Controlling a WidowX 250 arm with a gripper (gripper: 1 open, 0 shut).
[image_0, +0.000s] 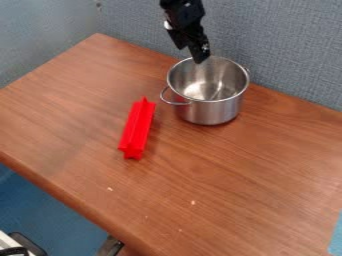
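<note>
A steel pot (209, 107) with side handles stands on the wooden table, right of a red bar-shaped object (136, 129) lying lengthwise. My black gripper (199, 58) hangs over the pot's back rim. It looks open, though its fingertips are small in view, and I see no object in it.
The wooden table (80, 90) is clear to the right and in front of the pot. A grey padded wall (287, 45) stands close behind. Blue floor shows past the near left edge.
</note>
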